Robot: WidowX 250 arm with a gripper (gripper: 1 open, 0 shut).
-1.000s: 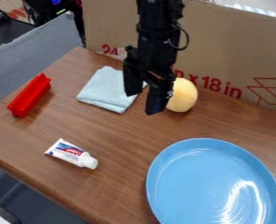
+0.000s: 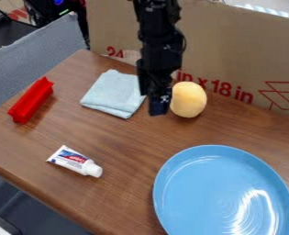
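The black gripper [image 2: 159,92] points down at the back middle of the wooden table, just left of a pale yellow round object [image 2: 191,99] and beside a folded light-blue cloth [image 2: 110,92]. It is open; whether its fingers touch the yellow object is hard to tell. A red block [image 2: 31,99] lies at the left, a toothpaste tube [image 2: 75,162] at the front left, and a blue plate [image 2: 224,197] at the front right.
A cardboard box [image 2: 245,64] stands along the back of the table. The table's left edge drops off beside a grey surface [image 2: 24,64]. The middle of the table is clear.
The gripper has shifted and turned to a narrower profile beside the yellow object, slightly back from where it was. The objects on the table look unmoved.
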